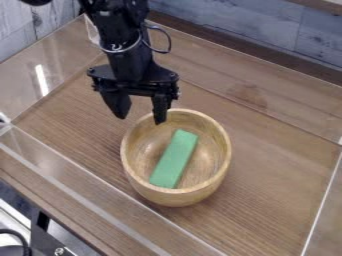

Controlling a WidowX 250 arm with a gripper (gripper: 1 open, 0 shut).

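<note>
My black gripper (139, 106) is open, its two dark fingers spread apart and pointing down just above the back left rim of a round wooden bowl (211, 170). The space between the fingers holds nothing that shows. A green rectangular block (174, 158) lies lengthwise inside the bowl, in its middle to right part.
The wooden table (267, 110) is clear to the right of the bowl and behind it. Its left and front left edge borders a white-edged strip and floor with cables. A grey plank wall stands at the back left.
</note>
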